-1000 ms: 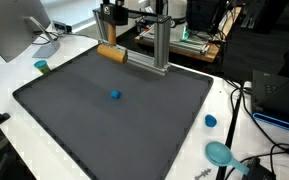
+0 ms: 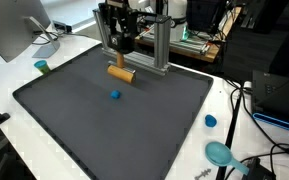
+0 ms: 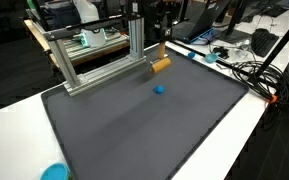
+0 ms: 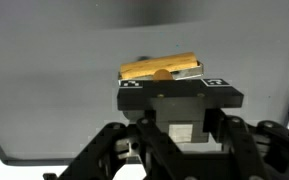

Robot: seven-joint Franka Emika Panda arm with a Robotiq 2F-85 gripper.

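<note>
A wooden, mallet-like tool hangs head down from my gripper (image 2: 122,42). Its orange-brown cylindrical head (image 2: 121,74) lies crosswise at the far side of the dark mat, near the metal frame. The upright handle (image 3: 162,50) rises from that head into my gripper, which is shut on it. Looking down in the wrist view, the head (image 4: 156,67) shows just beyond the black fingers (image 4: 136,92), with the round handle between. Whether the head touches the mat cannot be told. On the mat, nearer the cameras, sits a small blue object (image 2: 115,94), apart from the tool.
Close behind the tool stands a metal frame (image 3: 104,72). A teal scoop (image 2: 224,155) and a blue round piece (image 2: 211,121) lie off the mat's right side. A green-topped cup (image 2: 42,66) stands at the far left. Most of the dark mat (image 3: 154,125) is clear.
The tool and my gripper have come down and shifted to the right in exterior view 1, nearer the blue object. The grip on the handle has stayed, and the blue object has not moved.
</note>
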